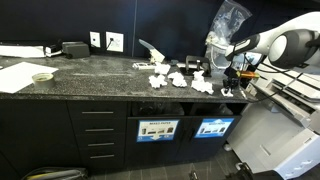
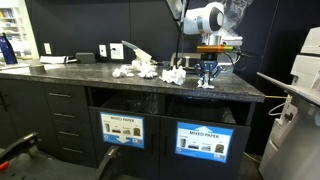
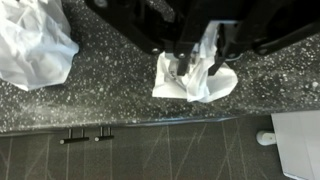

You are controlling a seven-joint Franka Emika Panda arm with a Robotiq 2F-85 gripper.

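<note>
A crumpled white paper (image 3: 195, 82) is pinched in my gripper, whose dark fingers are shut on it near the front edge of the speckled black counter (image 3: 130, 105). In exterior view 2 my gripper (image 2: 206, 75) points down at the counter's right part, with the white paper (image 2: 205, 84) beneath it. Exterior view 1 shows the gripper (image 1: 229, 88) low over the right end. Another crumpled paper (image 3: 36, 45) rests to the left in the wrist view. The fingers hide part of the held paper.
Several more crumpled papers (image 1: 178, 79) lie left of the gripper. Below the counter are open bins with "mixed paper" signs (image 1: 157, 130). A white cabinet (image 2: 298, 90) stands at the right. The counter's left middle is mostly clear.
</note>
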